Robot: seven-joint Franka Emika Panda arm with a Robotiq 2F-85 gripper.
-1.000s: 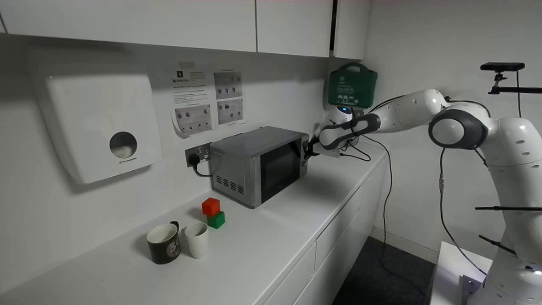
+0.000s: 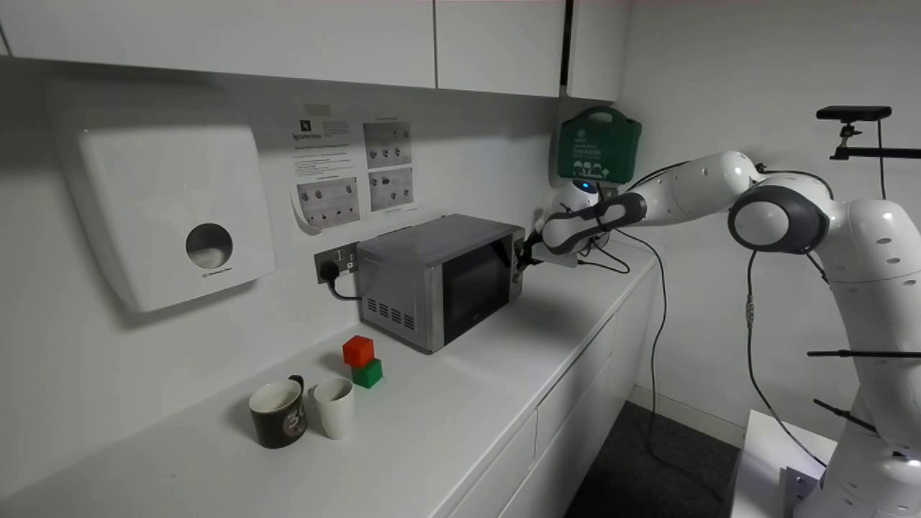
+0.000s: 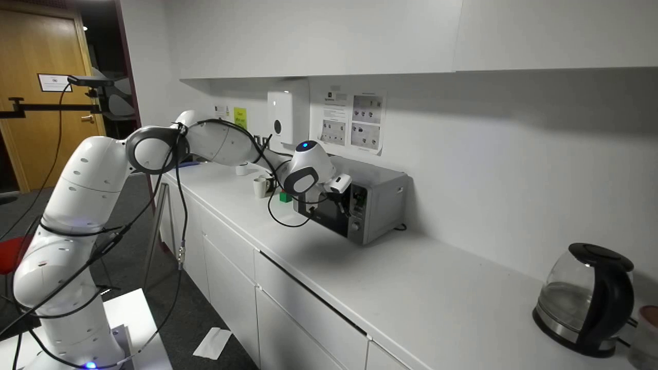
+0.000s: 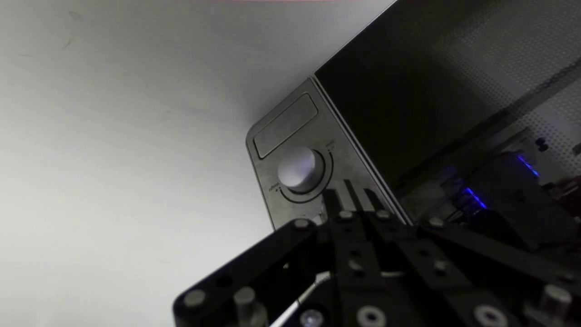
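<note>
A grey microwave (image 2: 401,259) stands on the counter against the wall, its dark door closed. My gripper is at the microwave's control panel (image 4: 280,131), and its fingers are together with nothing visible between them. In the wrist view, a round silver knob (image 4: 299,169) shows just up and left of the fingertips. Whether the fingertips touch the panel, I cannot tell. The panel's portion beneath the fingers is hidden.
A red block (image 2: 358,350) rests on a green block (image 2: 368,374), beside a white mug (image 2: 334,409) and a dark mug (image 2: 278,413). Beyond the microwave's other side stands a glass kettle (image 3: 583,302), with clear counter between. Upper cabinets (image 2: 259,39) overhang the counter.
</note>
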